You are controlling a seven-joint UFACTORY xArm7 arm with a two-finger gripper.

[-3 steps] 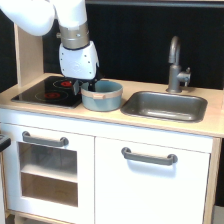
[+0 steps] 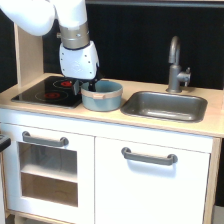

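Observation:
The white robot arm reaches down from the upper left, its dark gripper (image 2: 82,82) at the left rim of a round teal pot (image 2: 103,98). The fingers are small and dark against the hob, so whether they hold the rim cannot be told. The pot sits at the right edge of the black hob (image 2: 44,93), beside the sink.
A steel sink (image 2: 163,105) with a tall tap (image 2: 175,66) fills the right of the wooden counter (image 2: 206,118). Below are white cabinet doors (image 2: 150,195) with grey handles. A wooden side panel stands at the left.

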